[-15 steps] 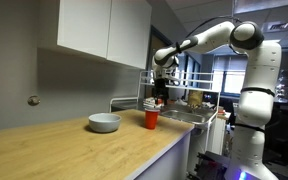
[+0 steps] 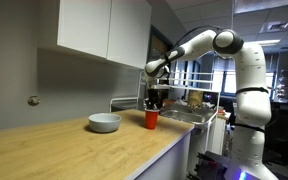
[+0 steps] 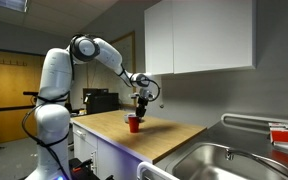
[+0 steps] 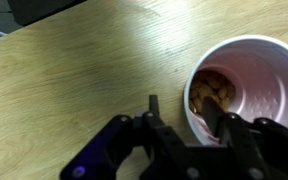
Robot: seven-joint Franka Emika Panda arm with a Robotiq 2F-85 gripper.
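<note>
A red cup [image 2: 151, 119] stands on the wooden counter; it also shows in the second exterior view as a red cup [image 3: 134, 125]. From above, in the wrist view, its pale rim and inside [image 4: 249, 75] appear, with small brown pieces [image 4: 212, 90] at the bottom. My gripper is open over the cup's near-left rim. One finger [image 4: 152, 108] appears outside the rim, the other over the cup's opening. Whether either touches the wall I cannot tell.
A light grey bowl [image 2: 104, 122] sits on the counter, left of the cup. Long stretches of wooden counter [image 2: 54, 145] are bare. White cabinets [image 2: 104, 35] hang above, and a metal sink [image 3: 219, 160] lies at one end.
The arm's upper links have shifted left and down a little, and the hand over the cup has changed its tilt. The cup and bowl stay where they were.
</note>
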